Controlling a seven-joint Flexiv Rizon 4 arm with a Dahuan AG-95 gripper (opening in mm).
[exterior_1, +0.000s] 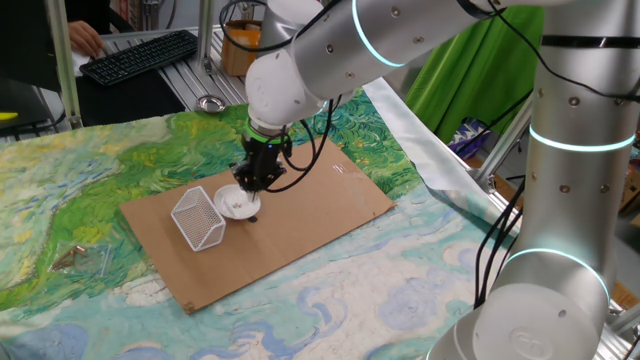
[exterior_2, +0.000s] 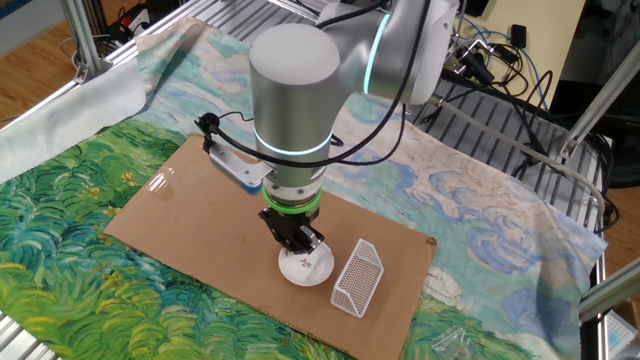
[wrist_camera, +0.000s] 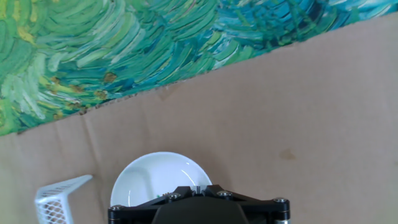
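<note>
A white dish (exterior_1: 235, 204) with a small dark print inside is over the cardboard, close to a white mesh rack (exterior_1: 199, 220). My black gripper (exterior_1: 255, 196) points down at the dish's right edge. In the wrist view the gripper has its fingertips together at the rim of the dish (wrist_camera: 158, 171), and its body hides the near part. Seen from the other side, the dish (exterior_2: 306, 266) sits under the gripper (exterior_2: 312, 243), with the rack (exterior_2: 358, 280) beside it. Whether the dish touches the cardboard, I cannot tell.
The brown cardboard (exterior_1: 300, 222) lies on a painted cloth (exterior_1: 340, 290), with bare room right of the dish. A small clear bag (exterior_1: 82, 258) rests to the left. A metal bowl (exterior_1: 211, 103) and a keyboard (exterior_1: 140, 57) are beyond the cloth.
</note>
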